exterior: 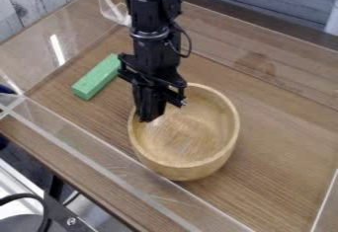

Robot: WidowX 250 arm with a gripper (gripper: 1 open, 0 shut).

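Note:
My black gripper (146,111) hangs over the left rim of a round tan bowl (192,142) in the centre of the camera view. It looks shut, and I cannot see anything held between its fingers. The arm above it hides part of the table. A green rectangular block (97,74) lies on the wooden table, left of the gripper.
Bare wood (264,78) fills the right side and back of the table. A clear strip runs along the front left edge, with black cables (40,208) beyond it at the lower left.

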